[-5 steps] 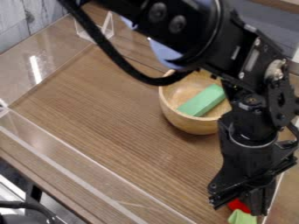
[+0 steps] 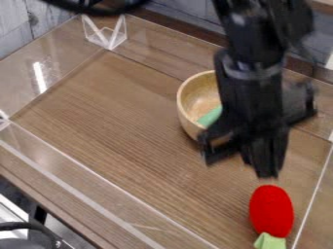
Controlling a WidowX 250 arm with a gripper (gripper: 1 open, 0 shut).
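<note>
The dark robot arm and gripper (image 2: pixel 247 146), blurred by motion, fill the upper middle and right. I cannot make out its fingertips or what is between them. A red rounded object (image 2: pixel 271 207) lies at the lower right, below the gripper, with a light green piece (image 2: pixel 271 241) at its lower end. A wooden bowl (image 2: pixel 196 97) stands behind the arm, partly hidden, with a green block (image 2: pixel 208 118) in it.
The wooden table (image 2: pixel 104 146) is clear on the left and in the lower middle. A small clear rack or container (image 2: pixel 104 31) stands at the back left near the corrugated wall.
The gripper has moved up and away from the lower right, where it was over the red object. The red object, mostly hidden before, now shows fully.
</note>
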